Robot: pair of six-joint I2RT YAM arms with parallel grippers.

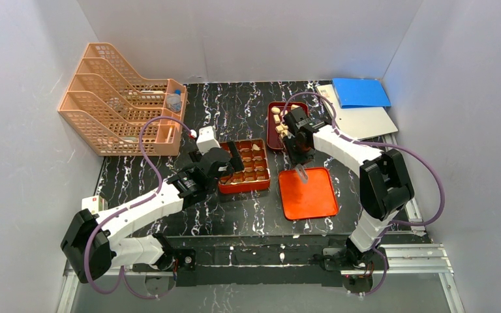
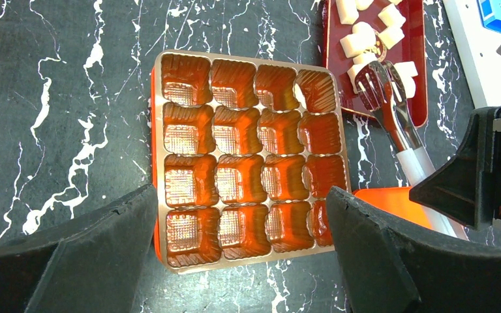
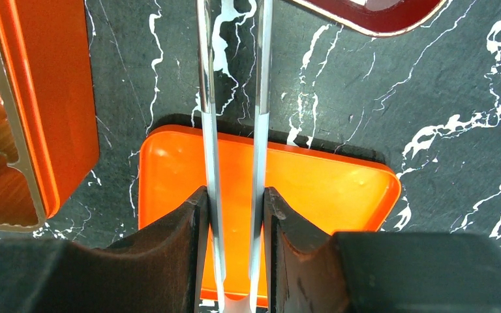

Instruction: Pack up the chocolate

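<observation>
My left gripper [image 1: 215,151] is open above the 16-cell orange chocolate box [image 2: 238,174]; a small pale piece shows in one cell in the top view. My right gripper is shut on steel food tongs [image 2: 417,166]. In the left wrist view the tongs' tips reach over pale chocolate pieces [image 2: 391,16] in the dark red tray [image 2: 413,42]. Whether they grip a piece is unclear.
An empty orange tray [image 1: 308,194] lies below the tongs. A peach rack [image 1: 121,114] stands back left, white boards [image 1: 359,124] and a blue folder [image 1: 359,91] back right. The marble table is clear at front left.
</observation>
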